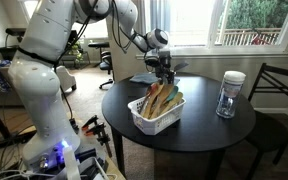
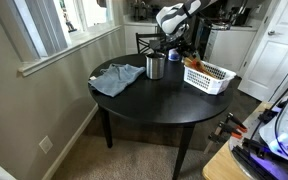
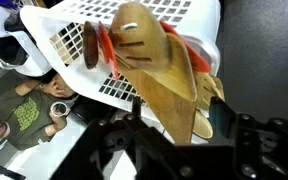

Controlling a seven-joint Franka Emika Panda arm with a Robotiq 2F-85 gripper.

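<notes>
A white plastic basket [image 1: 159, 122] stands on the dark round table, with several wooden and coloured utensils [image 1: 161, 98] leaning up out of it. My gripper [image 1: 165, 80] is just behind and above their upper ends. In the wrist view a flat wooden utensil [image 3: 169, 105] passes across the space between the dark fingers, which stand apart. The fingers are open; whether a finger touches the wood cannot be made out. A red utensil [image 3: 106, 47] and a dark brown one [image 3: 90, 45] lie beside it in the basket.
A tall clear jar with a white lid [image 1: 230, 95] stands to the basket's right. A blue-grey cloth [image 2: 119, 78] lies farther along the table. The tabletop [image 2: 149, 110] in front of the jar is bare. A dark chair [image 1: 277, 110] stands beyond the table's right edge.
</notes>
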